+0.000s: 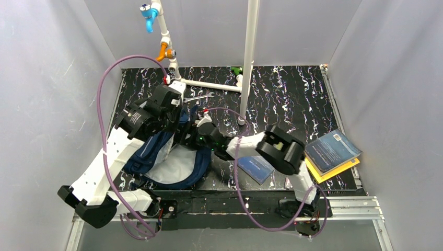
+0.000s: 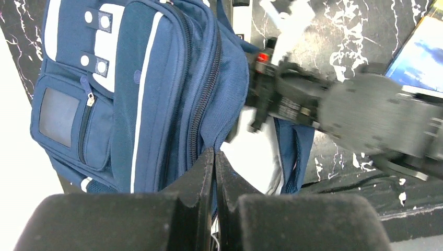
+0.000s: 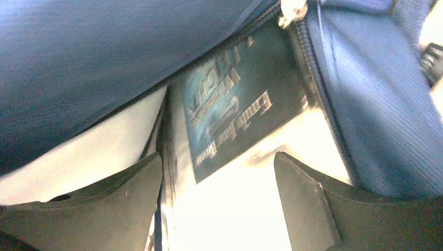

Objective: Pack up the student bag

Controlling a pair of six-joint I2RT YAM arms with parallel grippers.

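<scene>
The blue bag (image 1: pixel 138 163) lies on the left of the bench, its pale inside showing. My left gripper is shut on the bag's zippered edge (image 2: pixel 230 94), holding it up and to the left. Inside the bag rests a dark Wuthering Heights book (image 3: pixel 237 107), partly covered by the bag's cloth. My right gripper reaches into the mouth with its fingers apart. Between them I see pale lining, and the book is beyond the tips. From above, the right arm hides the book.
Another blue book (image 1: pixel 255 168) lies flat right of the bag, partly under the right arm. A dark blue book (image 1: pixel 333 150) sits on a yellow one (image 1: pixel 339 172) at the far right. A white pipe (image 1: pixel 249 63) stands behind, near a wrench (image 1: pixel 200 97).
</scene>
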